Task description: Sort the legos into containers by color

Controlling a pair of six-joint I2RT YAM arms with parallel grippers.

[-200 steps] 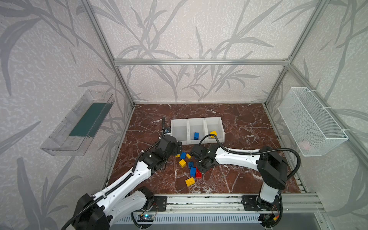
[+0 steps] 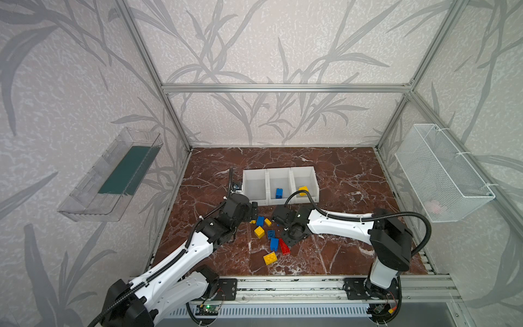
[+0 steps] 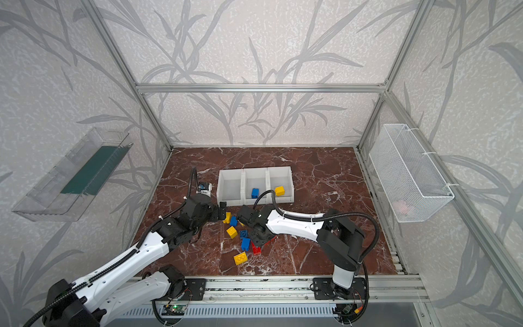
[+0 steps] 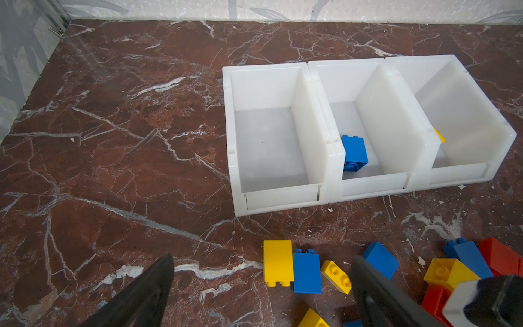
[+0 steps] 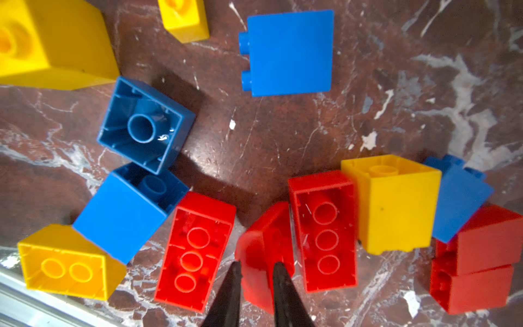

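Note:
In the right wrist view, my right gripper is shut on a tilted red brick (image 5: 264, 239), low over the table. Two more red bricks lie hollow side up, one red brick (image 5: 196, 250) to its left and another red brick (image 5: 325, 231) close on its right. Stacked red bricks (image 5: 479, 261) rest farther right. My left gripper stands open, nothing between its fingers, above a yellow brick (image 4: 278, 261) and a blue brick (image 4: 306, 272). Of the white container's (image 4: 276, 196) compartments, the left one is empty, the middle holds a blue brick (image 4: 354, 152) and the right a yellow brick (image 4: 439, 135).
Around my right gripper lie a yellow brick (image 5: 400, 209), a blue brick (image 5: 291, 54), a hollow blue brick (image 5: 144, 125) and a yellow brick (image 5: 70, 264) near the table's front edge. The table (image 4: 119, 179) left of the container is clear.
In the top left view the right arm has shifted slightly, and more red shows beside its gripper. The left arm has barely moved; the container's contents look the same.

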